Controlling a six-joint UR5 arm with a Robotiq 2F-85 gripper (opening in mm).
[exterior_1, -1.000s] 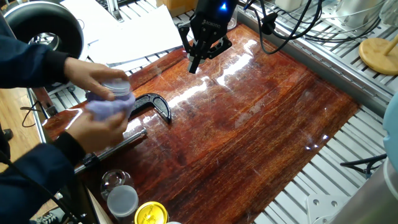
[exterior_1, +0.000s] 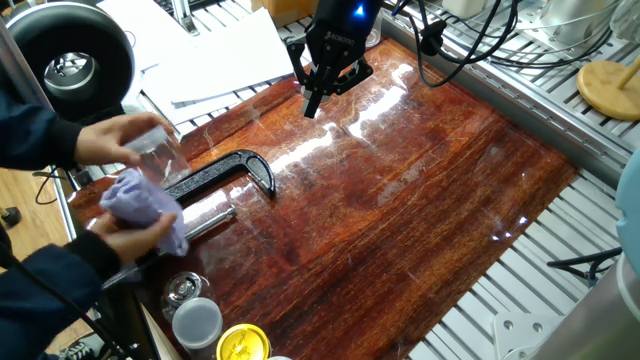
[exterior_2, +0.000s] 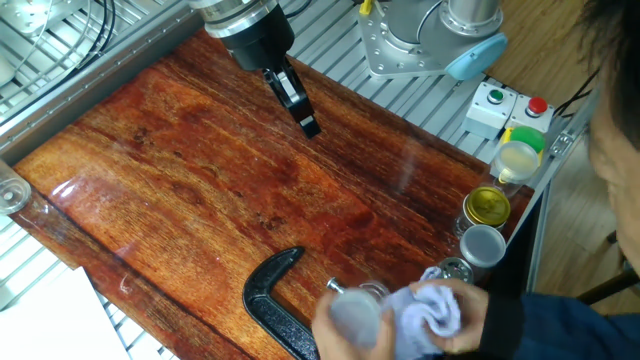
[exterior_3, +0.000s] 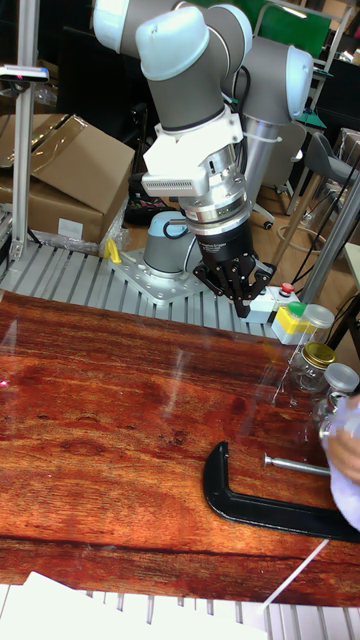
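My gripper (exterior_1: 314, 104) hangs over the far part of the wooden board (exterior_1: 430, 200) in exterior view 1. Its fingers come together at the tips, so it looks shut, and nothing shows between them. Exterior view 2 has the gripper (exterior_2: 311, 128) above the board, clear of every object. A person's hands hold a clear jar (exterior_1: 158, 152) and a lilac cloth (exterior_1: 140, 200) at the board's left edge, away from the gripper. The cloth (exterior_2: 425, 318) partly hides one of the hands in exterior view 2.
A black C-clamp (exterior_2: 270, 300) lies at the board's edge by the person. Jars stand along one side, one with a gold lid (exterior_1: 243, 343), another with a whitish lid (exterior_1: 197, 322). Control buttons (exterior_2: 510, 108) sit beyond them. The board's middle is clear.
The person's hands have drawn apart and to the left, with the jar and cloth now separated and the jar tilted. My arm and gripper have stayed still.
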